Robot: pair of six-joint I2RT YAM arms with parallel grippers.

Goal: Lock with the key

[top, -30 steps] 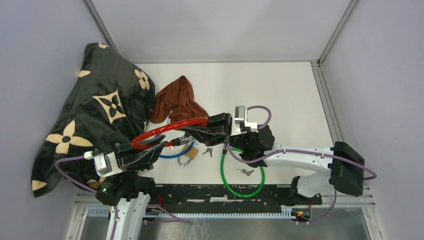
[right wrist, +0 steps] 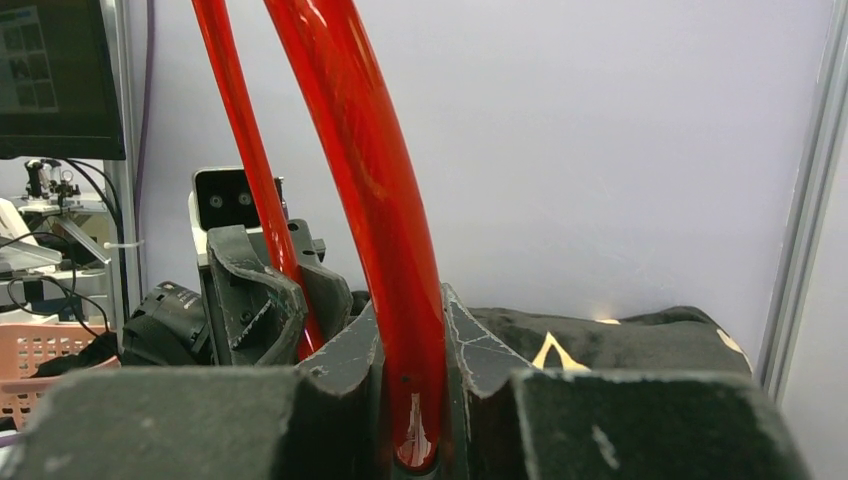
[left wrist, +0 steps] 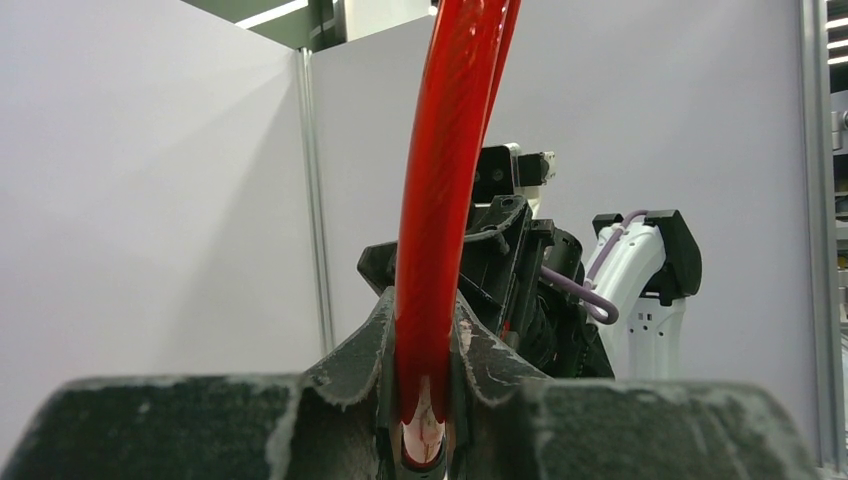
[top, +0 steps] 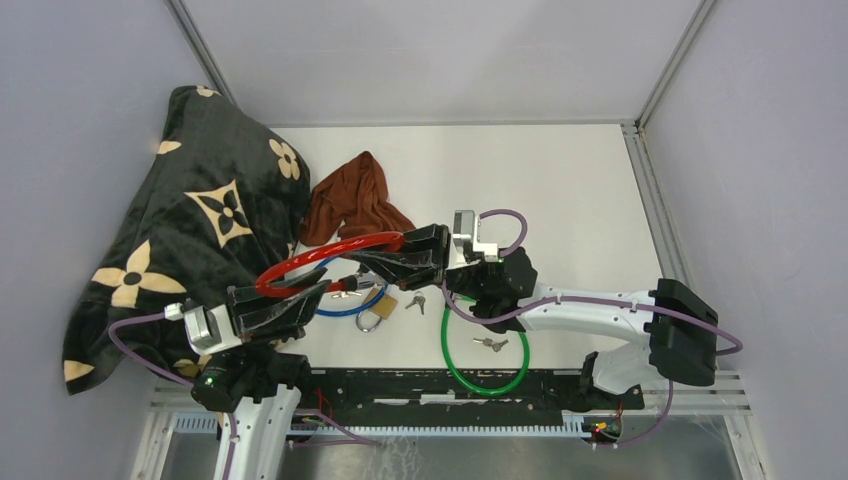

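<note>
A red cable lock (top: 330, 245) is held raised between both grippers, bent in a loop. My left gripper (top: 305, 282) is shut on it; in the left wrist view the red tube (left wrist: 440, 230) rises straight up from between the fingers. My right gripper (top: 400, 255) is shut on the red lock too, seen as a tube (right wrist: 390, 240) in the right wrist view. A metal end piece of the lock (top: 355, 282) shows between the grippers. On the table below lie keys (top: 416, 301), another key bunch (top: 490, 343) and a brass padlock (top: 381, 305).
A blue cable lock (top: 345, 311) and a green one (top: 446, 340) lie on the table. A brown cloth (top: 355, 200) lies behind, a dark patterned cushion (top: 180, 230) at the left. The back right of the table is clear.
My right arm and gripper have moved slightly to the left, and the red loop has shifted a little leftward with them. The items on the table look unchanged.
</note>
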